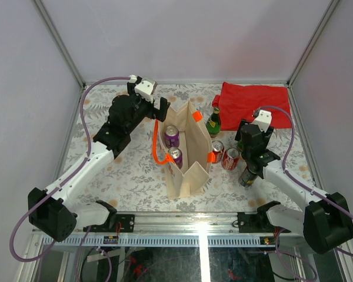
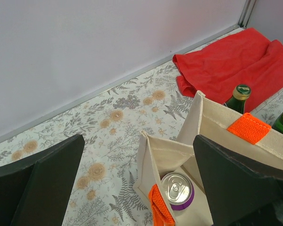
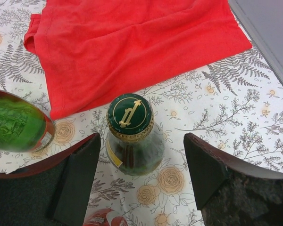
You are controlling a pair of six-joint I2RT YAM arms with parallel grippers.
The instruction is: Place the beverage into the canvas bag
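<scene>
The beige canvas bag (image 1: 195, 176) with orange handles stands open mid-table, holding a purple can (image 1: 172, 136) and a second purple can (image 1: 175, 155). Above its left rear edge my left gripper is open and empty. A green bottle with a dark green cap (image 3: 131, 120) stands upright between the spread fingers of my right gripper, with a gap visible on each side. From above, the right arm mostly covers that bottle. Another green bottle (image 1: 213, 122) stands beside the bag, near the cloth.
To the right of the bag are a cola can (image 1: 230, 158) and another can (image 1: 217, 151). A dark can (image 1: 247, 177) is partly under the right arm. A red cloth (image 1: 256, 103) lies at the back right. Floral table surface is clear on the left.
</scene>
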